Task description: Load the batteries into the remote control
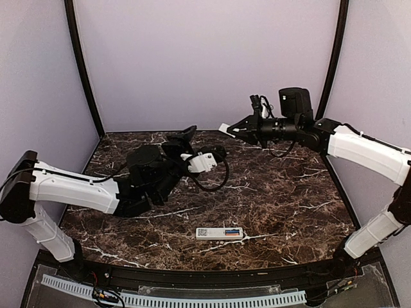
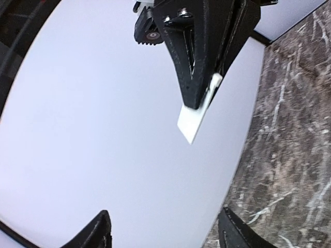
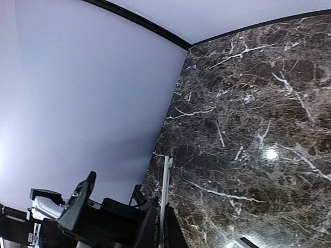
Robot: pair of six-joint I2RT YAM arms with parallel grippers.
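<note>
The white remote control [image 1: 217, 236] lies flat on the table, its open compartment on the right showing the blue and orange batteries [image 1: 232, 233]. My right gripper [image 1: 239, 129] is shut on a small white battery cover [image 1: 225, 129], held well above the table. In the left wrist view the cover [image 2: 190, 123] juts from the right fingertips; the right wrist view shows the cover [image 3: 165, 188] edge-on as a thin strip. Apart from it, to the left, my left gripper [image 1: 187, 136] is open; only the tips of its fingers [image 2: 98, 232] show, with nothing between them.
The dark marbled table [image 1: 282, 218] is bare around the remote. Pale walls [image 1: 205, 64] enclose the back and sides. A perforated metal strip [image 1: 192, 301] runs along the front, and a cable loops below the left wrist.
</note>
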